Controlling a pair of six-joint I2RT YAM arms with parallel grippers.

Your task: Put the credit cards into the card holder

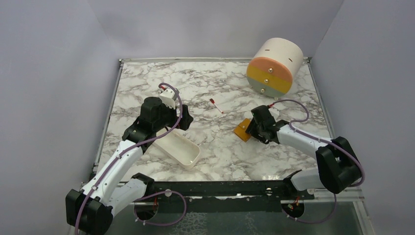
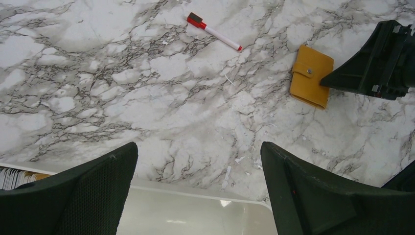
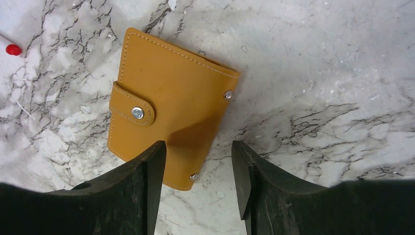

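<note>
The card holder (image 3: 171,83), tan leather with a snapped strap, lies closed and flat on the table. My right gripper is over its near edge, fingers part open, one finger above the leather and the other above bare marble; nothing is held. In the top view that arm covers part of the card holder (image 1: 242,131). Over the white tray (image 2: 186,205), my left gripper stands open and empty. A row of thin white edges, seemingly cards (image 2: 17,177), shows at the tray's left end, partly hidden by a finger.
A red-and-white marker (image 1: 216,105) lies mid-table. A round drawer cabinet (image 1: 275,66) with coloured fronts stands at the back right. Between the tray and the card holder the marble is clear.
</note>
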